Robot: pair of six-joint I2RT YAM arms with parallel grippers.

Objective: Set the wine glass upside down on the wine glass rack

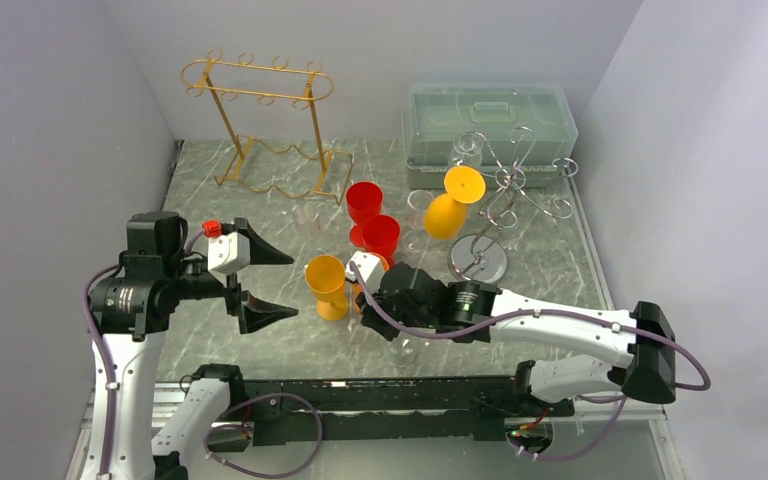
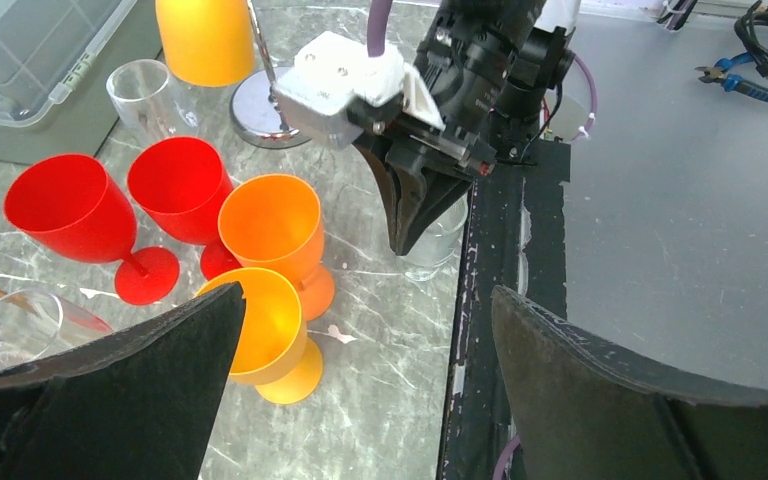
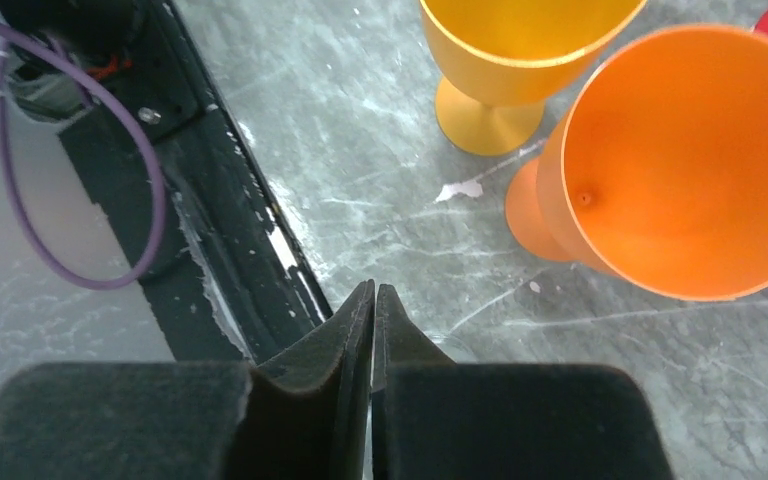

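Observation:
In the top view my right gripper (image 1: 368,322) is low at the front middle. Its fingers (image 3: 310,360) come together in the right wrist view, with a clear wine glass (image 3: 452,347) partly showing below them. That glass (image 2: 436,240) also appears at the fingertips in the left wrist view, but my gripper is shut above and beside it, not on it. My left gripper (image 1: 293,286) stands open and empty, left of a yellow goblet (image 1: 326,280). A gold rack (image 1: 315,130) with empty loops stands at the back left. A chrome rack (image 1: 505,180) at the right carries an upside-down yellow goblet (image 1: 446,215).
Close by stand an orange goblet (image 3: 690,160) and red goblets (image 1: 364,200) (image 1: 381,235). Another clear glass (image 1: 307,220) is near the gold rack. A lidded green box (image 1: 490,115) fills the back right. The table's front left is bare.

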